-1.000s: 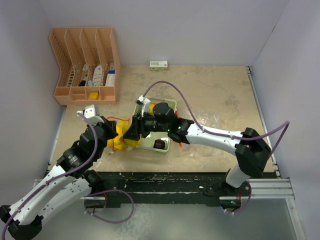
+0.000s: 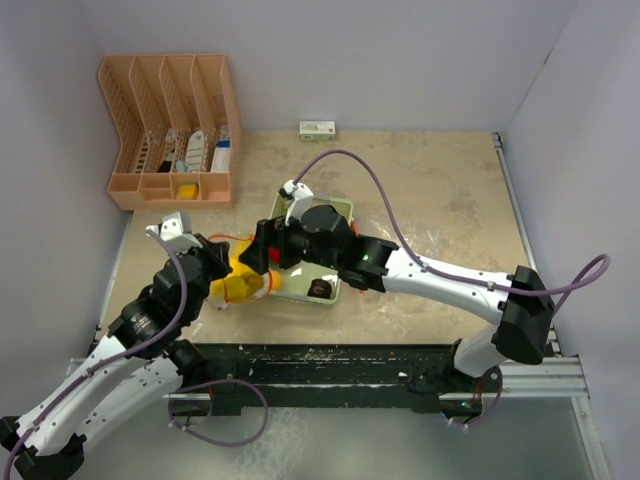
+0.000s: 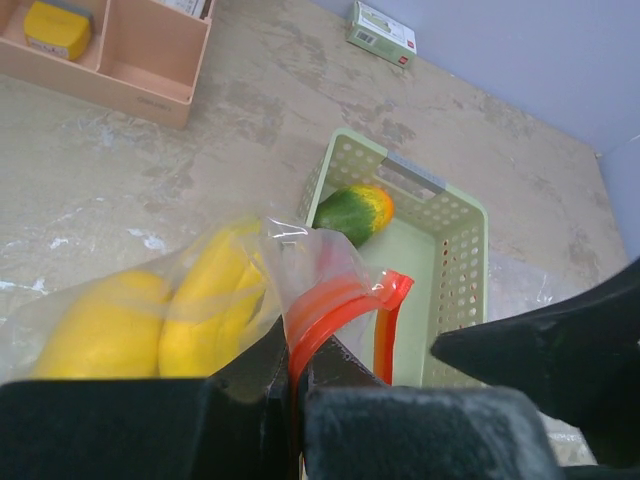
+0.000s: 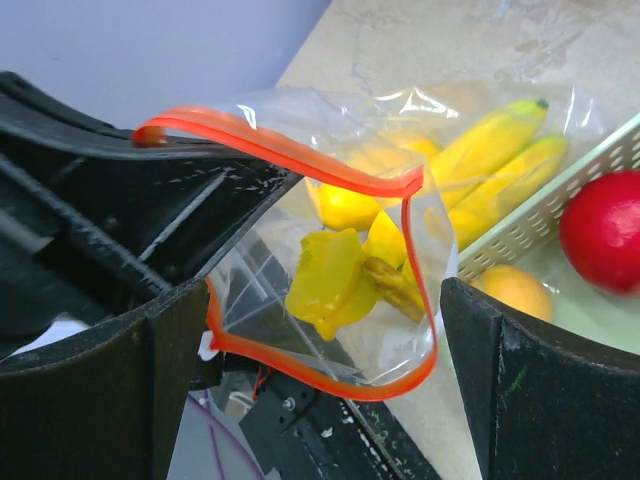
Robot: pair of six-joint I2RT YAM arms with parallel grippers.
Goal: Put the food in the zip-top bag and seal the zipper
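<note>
My left gripper is shut on the orange-edged zip top bag; in the right wrist view that bag's mouth gapes, showing a yellow pepper (image 4: pixel 330 280) and bananas (image 4: pixel 505 150) inside. My right gripper stands open just before the bag's mouth, nothing between its fingers. The green basket (image 3: pixel 450 230) behind holds a green-orange papaya (image 3: pixel 350 212), a red fruit (image 4: pixel 610 230) and an orange round fruit (image 4: pixel 515 292).
A pink divided rack (image 2: pixel 150 190) stands at the back left, a small box (image 2: pixel 317 130) at the back. The table (image 2: pixel 440 180) is bare at right apart from clear plastic.
My right gripper rose and shifted slightly toward the back and right, with its arm's elbow now further right. The left gripper has moved slightly with the bag toward the front left.
</note>
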